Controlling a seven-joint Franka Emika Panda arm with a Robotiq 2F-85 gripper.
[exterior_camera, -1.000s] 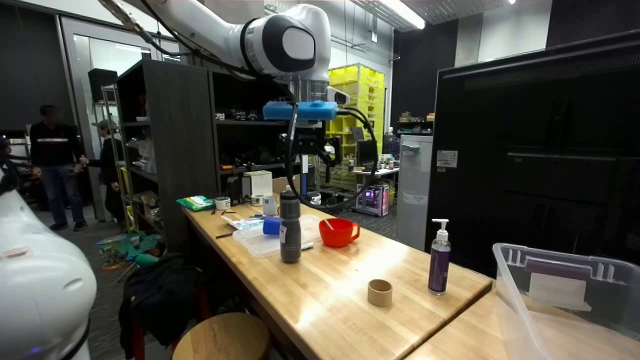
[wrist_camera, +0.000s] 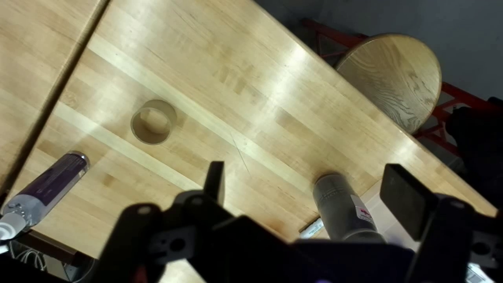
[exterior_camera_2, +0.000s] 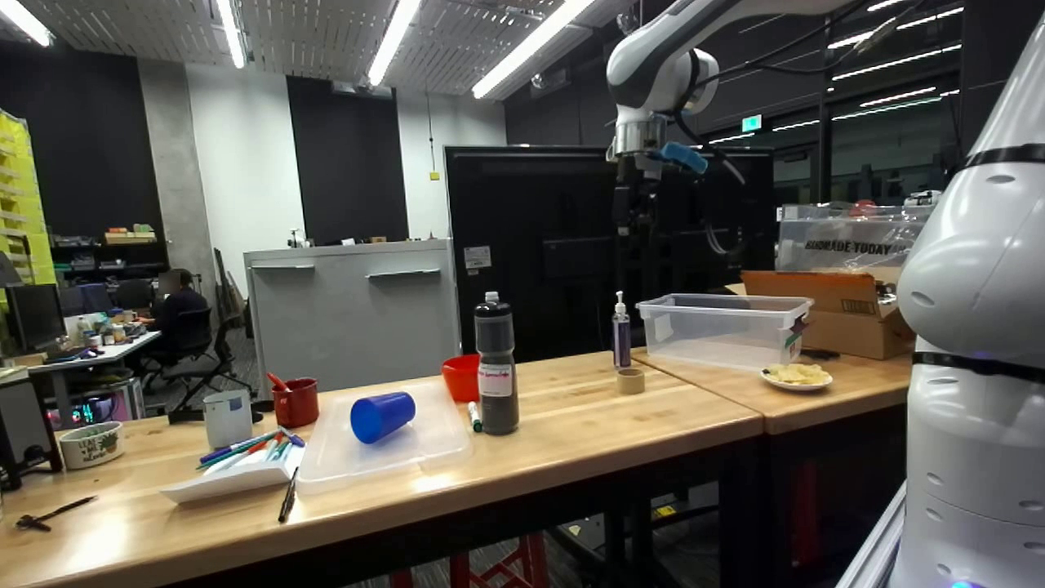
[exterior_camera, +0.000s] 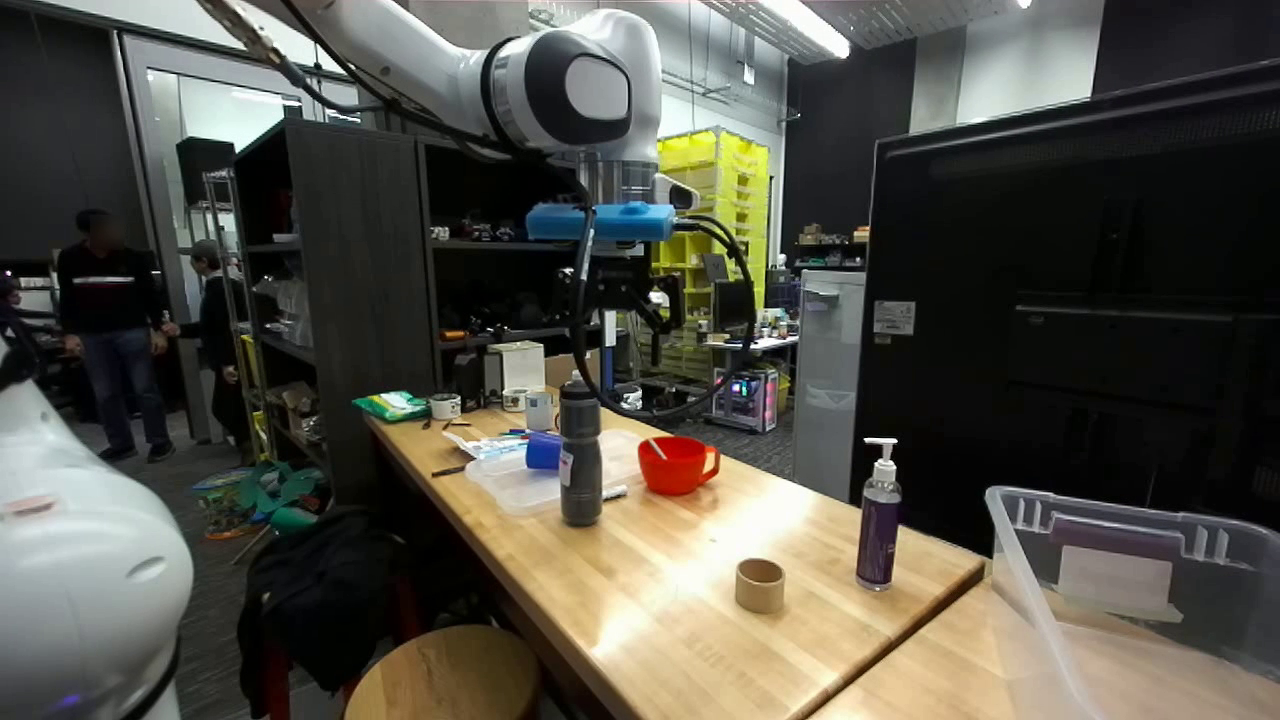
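Observation:
High above the wooden table (exterior_camera: pixel 672 576), my gripper stands open, with clear air between its wide-set fingers. Below, in the wrist view, a dark grey bottle (wrist_camera: pixel 337 203) stands upright near the right finger (wrist_camera: pixel 405 198). Left of the fingers, a tan cardboard ring (wrist_camera: pixel 170 118) rests on the bare wood. A purple pump bottle (wrist_camera: pixel 54 181) stands farther left. Exterior view 2 shows a blue cup (exterior_camera_2: pixel 384 416) lying on its side on a translucent lid (exterior_camera_2: pixel 441 441), and a red bowl (exterior_camera_2: pixel 458 377) behind the grey bottle (exterior_camera_2: pixel 497 382).
A clear plastic bin (exterior_camera_2: pixel 720 328) and a plate of yellow food (exterior_camera_2: pixel 795 376) occupy the adjoining table. Pens (exterior_camera_2: pixel 250 449), a dark red mug (exterior_camera_2: pixel 295 402) and a grey mug (exterior_camera_2: pixel 227 420) crowd the far end. Open wood surrounds the cardboard ring.

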